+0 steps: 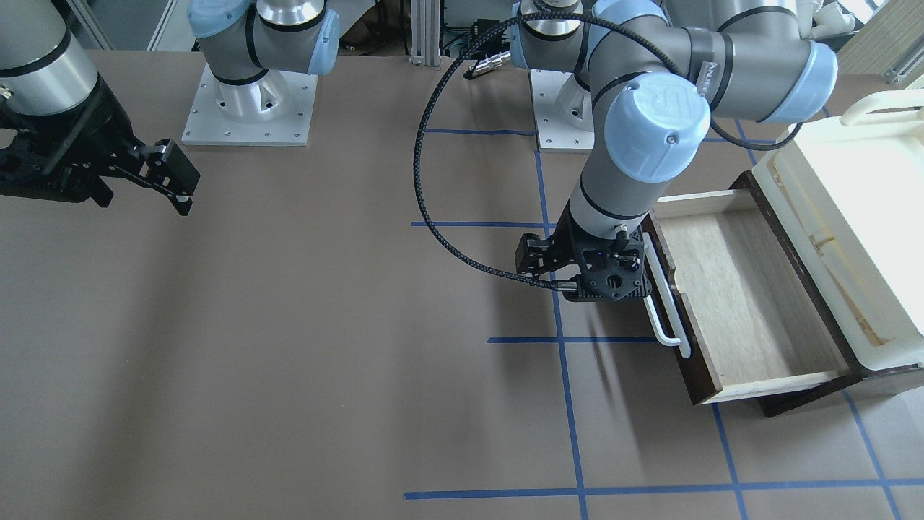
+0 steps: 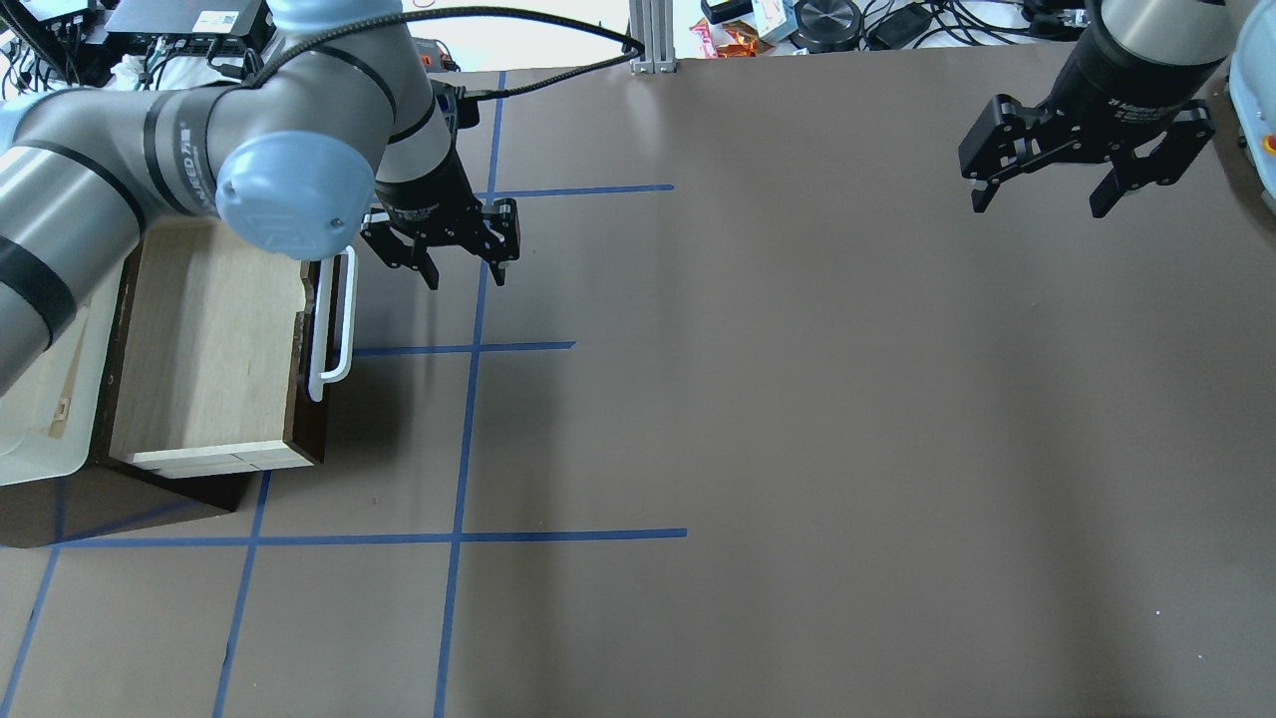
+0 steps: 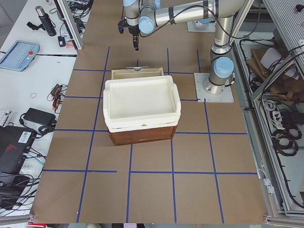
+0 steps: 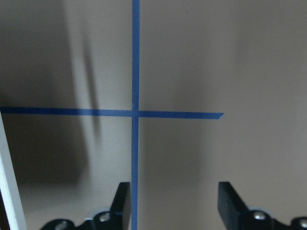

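Observation:
My gripper (image 2: 467, 273) stands open above the taped surface, just beside the white handle (image 1: 663, 299) of the drawer, with nothing between its fingers. The drawer (image 1: 745, 286) is pulled out of a dark wooden box and shows an empty pale wooden bottom; a white lid or tray (image 3: 141, 104) lies on top of the box. In the wrist view the two fingertips (image 4: 174, 201) are apart over bare surface and blue tape, with a white edge at the far left.
A second arm's black gripper (image 2: 1077, 156) stands across the bare brown surface. The middle of the surface is clear apart from blue tape lines (image 2: 562, 533). Cables and equipment lie along the far edge.

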